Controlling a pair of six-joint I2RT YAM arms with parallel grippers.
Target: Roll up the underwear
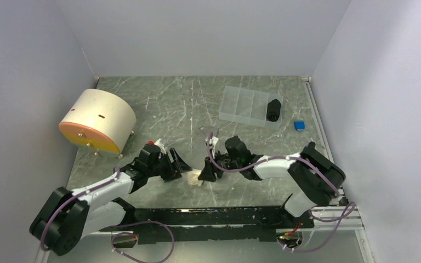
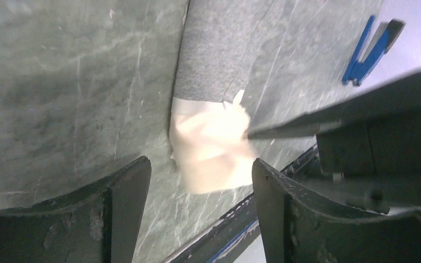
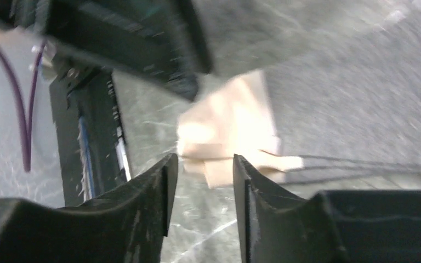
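Note:
A long grey garment with a pale cream end [image 2: 211,145] lies on the marble table between both grippers; that end looks folded and crumpled [image 1: 194,178]. My left gripper is open, its fingers either side of the cream end. My right gripper is part open over the same end, fingertips apart, at its edge in the right wrist view, where things are blurred. Both arms hide much of the garment in the top view.
A divided clear tray [image 1: 241,104] holding a dark roll [image 1: 273,110] stands at the back right, a blue item [image 1: 299,125] beside it. A cream drum-shaped container [image 1: 98,118] sits at left. The back centre is clear.

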